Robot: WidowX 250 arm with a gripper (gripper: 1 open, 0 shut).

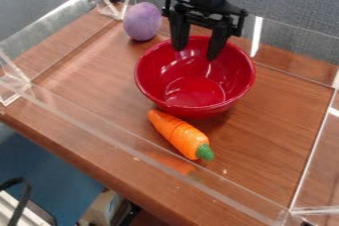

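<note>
My black gripper (196,44) hangs over the back part of a red bowl (193,91), its two fingers apart and pointing down, with nothing visible between them. An orange toy carrot (177,133) with a green tip lies just in front of the bowl. A purple round object (143,22), like an eggplant or plum, sits at the back left, beside the bowl.
Clear plastic walls border the wooden table (73,81) on several sides. The left part of the table and the area right of the carrot are free. Cables and boxes lie below the table at the lower left.
</note>
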